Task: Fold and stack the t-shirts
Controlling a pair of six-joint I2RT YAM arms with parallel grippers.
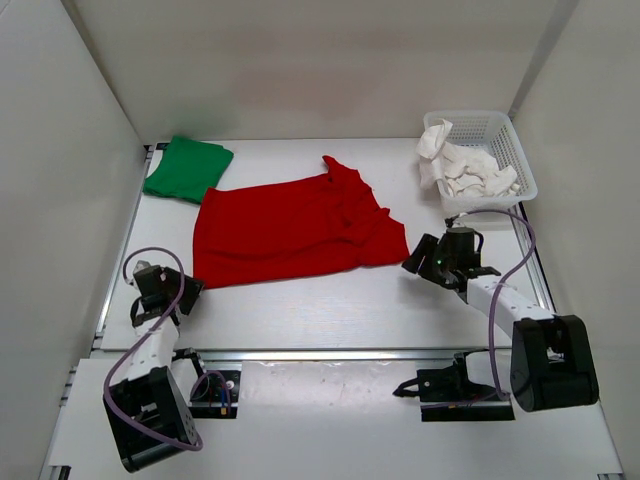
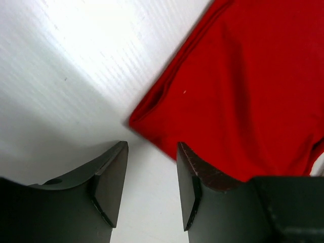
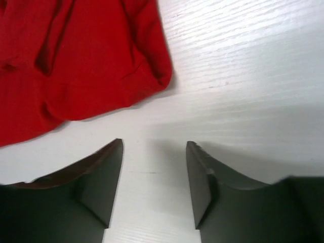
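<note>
A red t-shirt [image 1: 270, 232] lies across the middle of the white table, its left part fairly flat and its right part bunched and creased. By its front left corner my left gripper [image 1: 202, 284] stands open; in the left wrist view the corner of red cloth [image 2: 152, 121] lies just beyond the fingertips, with nothing clearly pinched. My right gripper [image 1: 408, 262] is open beside the shirt's front right corner. In the right wrist view bare table shows between its fingers, and the red corner [image 3: 152, 81] is ahead of them. A green folded shirt [image 1: 188, 168] lies at the back left.
At the back right a white basket [image 1: 518, 160] holds crumpled white cloths, one hanging over its left rim. The table in front of the red shirt is clear. Walls close in the left, back and right sides.
</note>
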